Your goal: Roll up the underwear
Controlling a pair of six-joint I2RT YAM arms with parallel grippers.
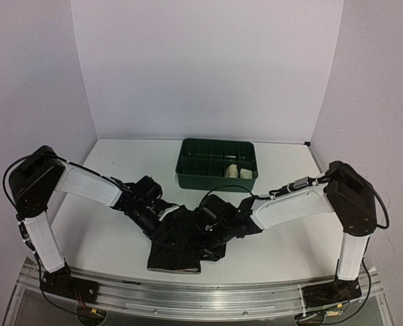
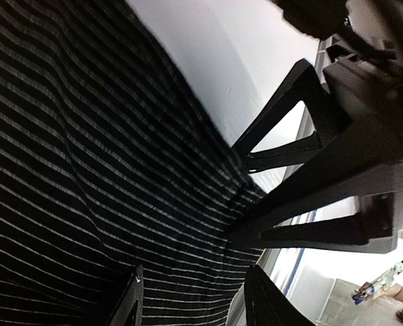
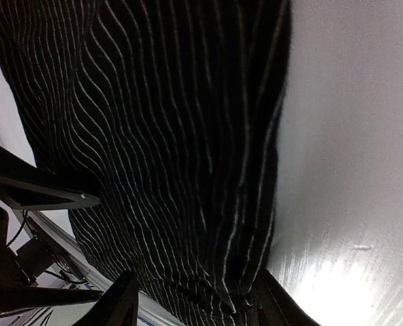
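The dark, pinstriped underwear (image 1: 174, 258) lies on the table at front centre, partly hidden under both arms. My left gripper (image 1: 162, 238) is low over its left part; in the left wrist view striped cloth (image 2: 99, 176) fills much of the frame, beside black gripper parts of the other arm. My right gripper (image 1: 208, 251) is low at its right part; in the right wrist view its fingertips (image 3: 123, 305) are at the cloth, along a folded edge (image 3: 249, 204). Whether either gripper is shut on the cloth is unclear.
A green divided box (image 1: 201, 180) with cream rolled items in its right compartments stands behind the cloth. The table (image 1: 289, 251) is clear on either side. A metal rail runs along the front edge.
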